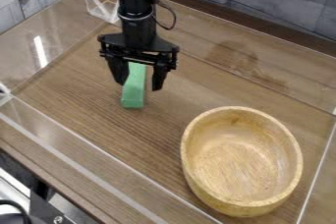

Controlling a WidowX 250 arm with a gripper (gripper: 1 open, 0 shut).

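A small green block (133, 92) lies upright-lengthwise on the wooden table, left of centre. My black gripper (140, 71) hangs over it from the top of the view, its two fingers spread open on either side of the block's far end. Whether the fingertips touch the block cannot be told.
A large round tan bowl (242, 160) fills the lower right of the table. The left and upper right parts of the tabletop are clear. A clear plastic piece and cables are at the top left edge.
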